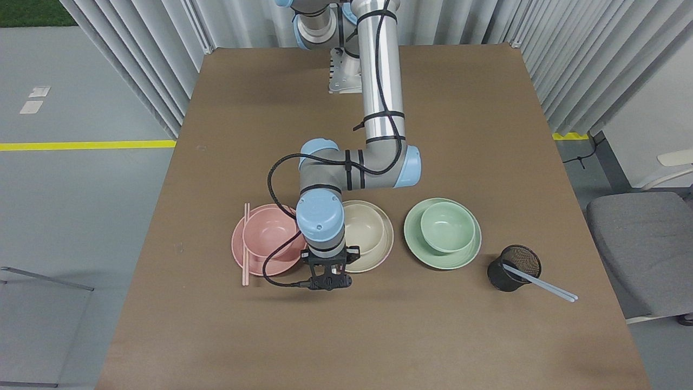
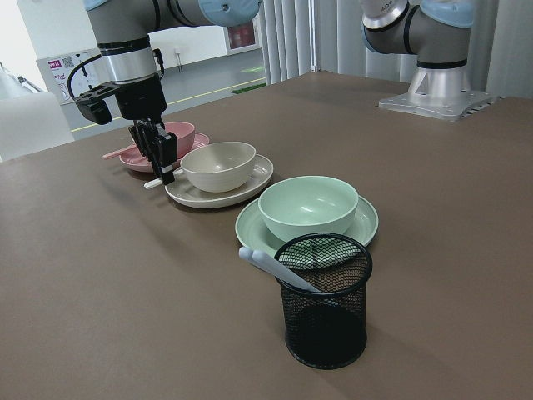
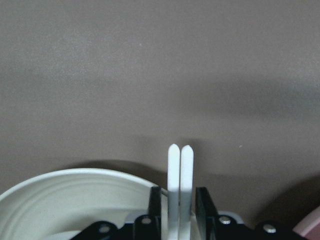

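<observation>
My gripper (image 2: 162, 175) hangs low at the cream plate (image 2: 208, 198), beside the cream bowl (image 2: 218, 167); from the front (image 1: 329, 277) the arm hides part of that plate. In the wrist view, two white chopsticks (image 3: 180, 180) lie between my fingers, which look near them; whether they are clamped I cannot tell. Left of this stands a pink bowl (image 1: 266, 231) on a pink plate with pink chopsticks (image 1: 246, 244) along its side. A green bowl (image 1: 446, 227) sits on a green plate (image 1: 442, 260) to the right.
A black mesh cup (image 1: 503, 276) at the right holds pale chopsticks (image 1: 546, 286) leaning out. My arm's base (image 2: 437, 104) stands at the table's back. The front of the table (image 1: 370, 344) is clear.
</observation>
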